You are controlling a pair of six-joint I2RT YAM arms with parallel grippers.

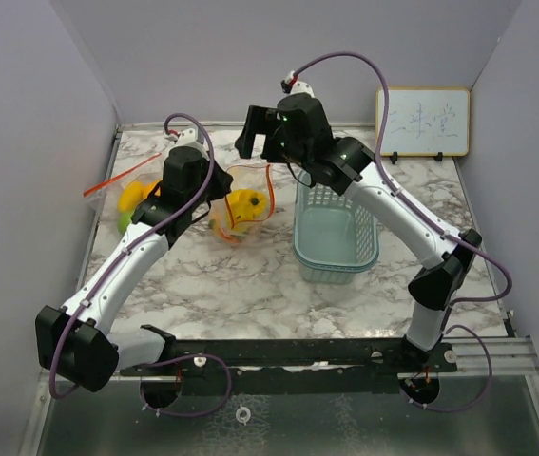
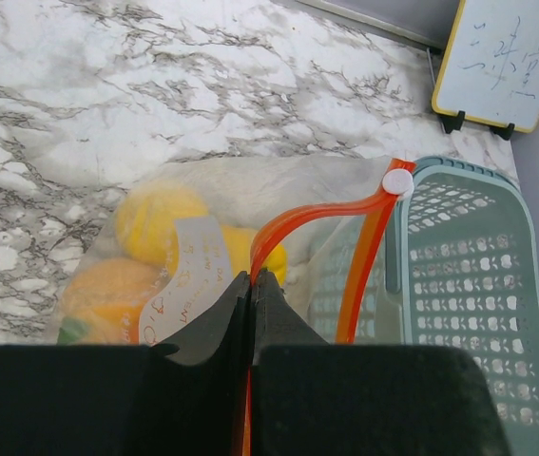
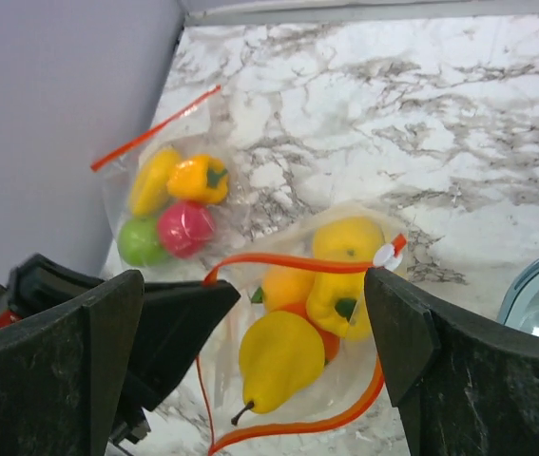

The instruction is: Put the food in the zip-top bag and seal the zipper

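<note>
An open zip bag (image 3: 345, 237) with orange zipper edges holds yellow and orange toy food, including a pear (image 3: 280, 359) and a pepper (image 3: 337, 302). My left gripper is shut on the bag's rim, the orange strip running between its fingertips. In the top view my right gripper (image 1: 256, 133) is above the bag, fingers open with nothing between them; in the right wrist view it looks down into the bag.
A second bag (image 3: 117, 156) with toy vegetables lies at the left. A green basket (image 1: 337, 252) stands right of the bag. A whiteboard (image 1: 422, 114) is at the back right.
</note>
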